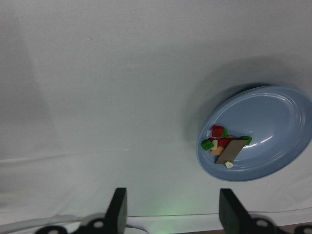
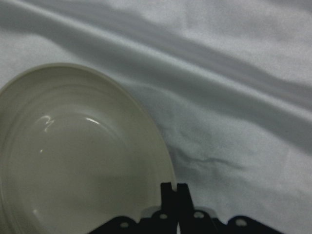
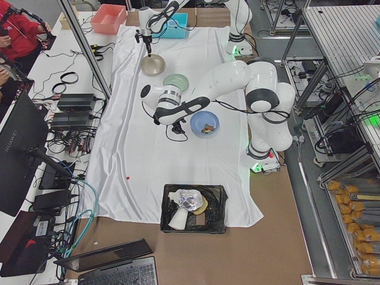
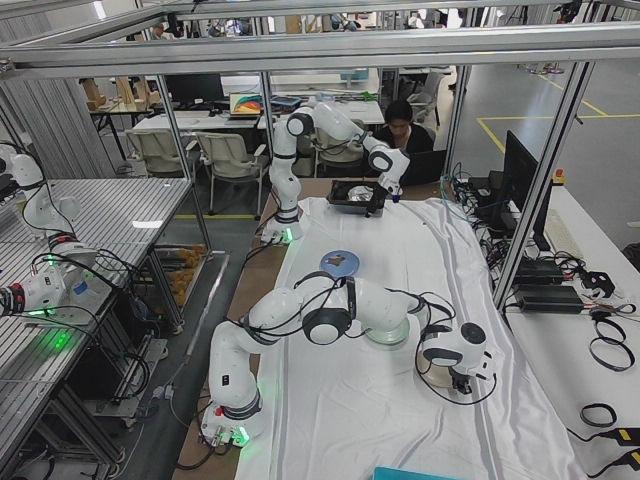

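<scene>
A blue plate [image 1: 273, 126] holding small red and green food pieces [image 1: 218, 131] lies on the white cloth. My left gripper is open above the cloth beside it, fingers empty. My right gripper is shut over the rim of a beige plate [image 2: 87, 151]; whether the rim is between its fingers is unclear. A green plate [image 3: 177, 80] sits between these plates. A black tray [image 3: 192, 225] at the near end holds a foil item [image 3: 187, 199], a white piece and a yellow piece.
A blue bin [image 3: 172, 32] and pink bin [image 3: 108, 18] stand at the far end. A laptop [image 3: 119, 270] lies beyond the black tray. The cloth's left half is mostly clear.
</scene>
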